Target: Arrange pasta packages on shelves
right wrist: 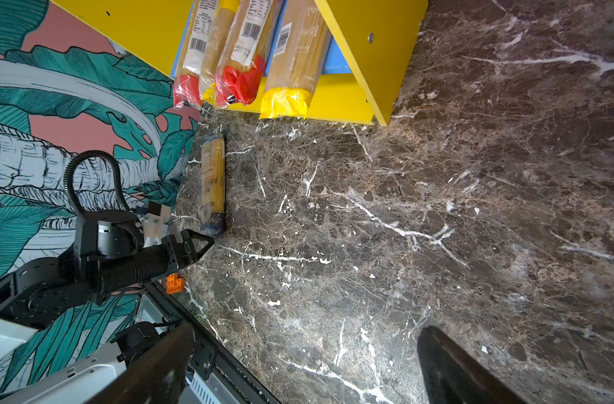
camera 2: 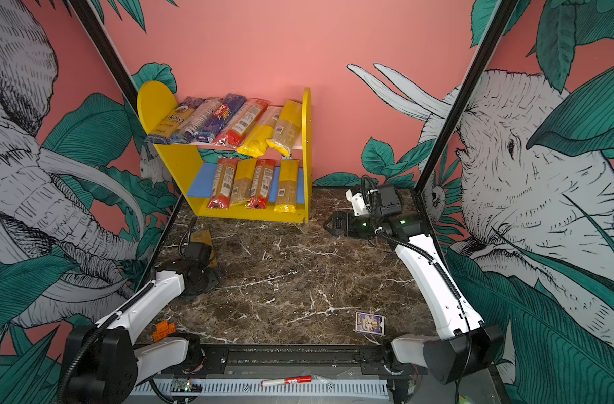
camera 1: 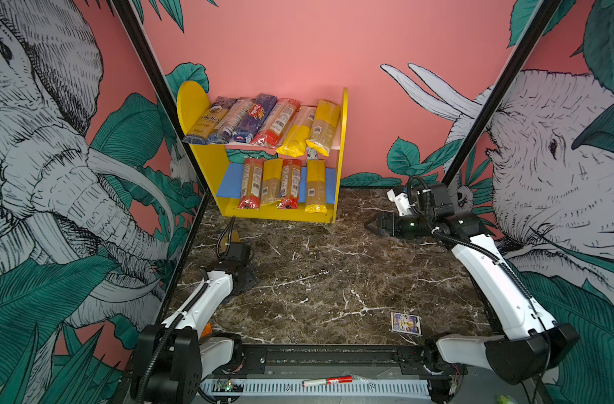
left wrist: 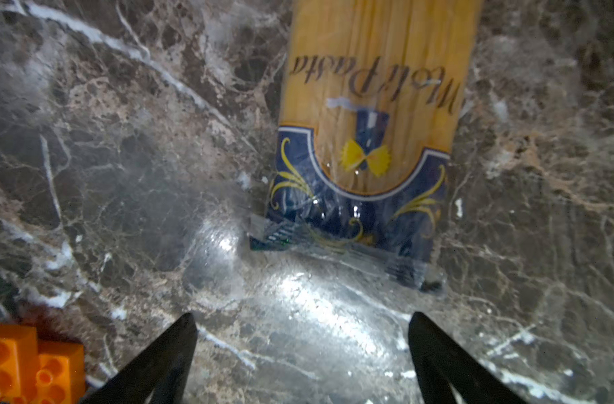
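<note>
On the dark marbled table at the left lies a pasta package (left wrist: pixel 370 101), yellow with a dark blue end; the left arm mostly covers it in the top views. My left gripper hovers by that blue end, open and empty. The yellow shelf (camera 1: pixel 273 214) holds a row of packages on its upper board, among them a red one (camera 1: pixel 278 122) and a yellow one (camera 1: pixel 324 126). Several more stand on the lower blue board, the rightmost a yellow-ended package (camera 1: pixel 315 186). Right of the shelf, my right gripper is open above bare table.
An orange toy brick (left wrist: pixel 31 363) lies near the left arm's base. A small card (camera 1: pixel 405 323) rests at the front right. The table's middle is clear. A red-and-white marker (camera 1: pixel 327 381) sits beyond the front edge.
</note>
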